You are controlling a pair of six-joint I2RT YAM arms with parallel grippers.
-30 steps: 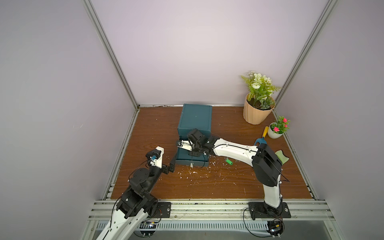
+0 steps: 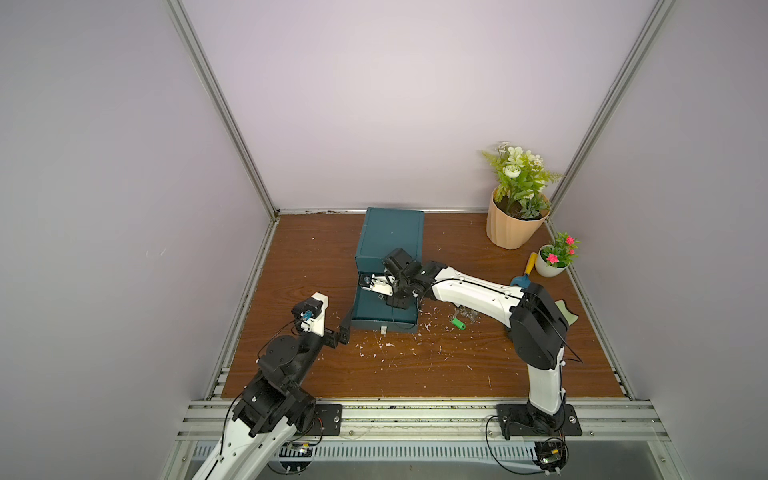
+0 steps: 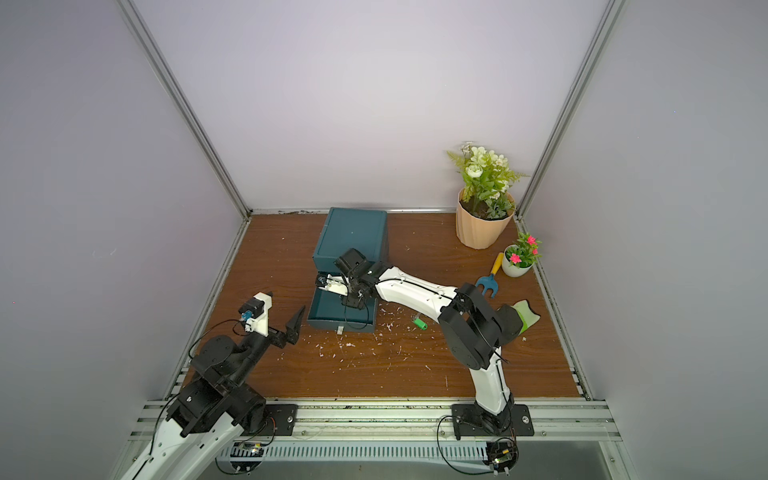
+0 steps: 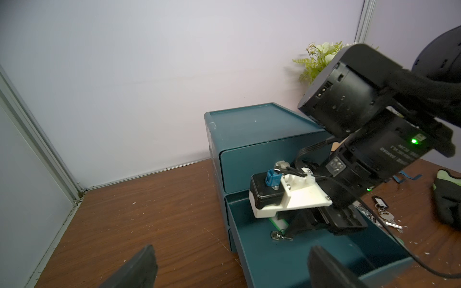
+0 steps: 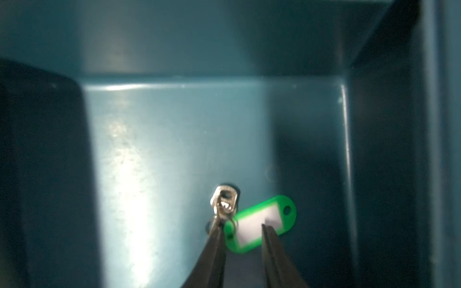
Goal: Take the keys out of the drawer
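Note:
The teal drawer (image 4: 307, 252) stands pulled out from its cabinet (image 4: 259, 127). On its floor, in the right wrist view, lie keys (image 5: 223, 201) joined to a green tag (image 5: 261, 221) with a white label. My right gripper is down in the drawer, its fingers open, with fingertips overlapping the tag's near edge in that view; whether they touch it I cannot tell. From above, the right arm hides the keys. My left gripper (image 2: 344, 329) is held open and empty to the left of the drawer.
Other keys (image 4: 381, 211) and a green tag (image 2: 457, 323) lie on the table right of the drawer. Farther right are a blue fork (image 3: 488, 281), a small flowerpot (image 3: 517, 264) and a large planter (image 3: 480, 228). The table left of the cabinet is clear.
My right gripper has shifted a little to the right and toward the cabinet, still over the drawer. The left arm stays where it was.

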